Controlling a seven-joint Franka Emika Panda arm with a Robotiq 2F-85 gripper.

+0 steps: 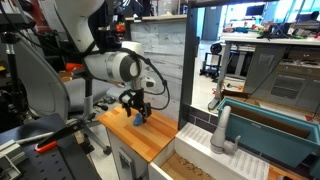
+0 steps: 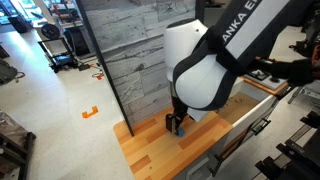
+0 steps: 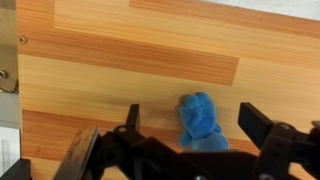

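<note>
A small blue soft-looking thing (image 3: 199, 116) lies on the wooden counter (image 3: 110, 80). Part of it shows in exterior view 1 as a blue patch (image 1: 138, 121), and in exterior view 2 a bit of blue (image 2: 181, 131) is visible below the hand. My gripper hangs over it, fingers wide apart. In the wrist view the blue thing appears between the two fingertips, somewhat nearer the right one; its lower end is partly hidden by the gripper body. Whether the fingertips reach down beside it cannot be told.
A white sink or open drawer (image 1: 172, 168) borders the counter, with a grey faucet (image 1: 222, 130) beyond. A teal bin (image 1: 265, 130) stands farther right. Grey-white boards (image 1: 160, 65) rise behind the arm. Bare wood surrounds the blue thing.
</note>
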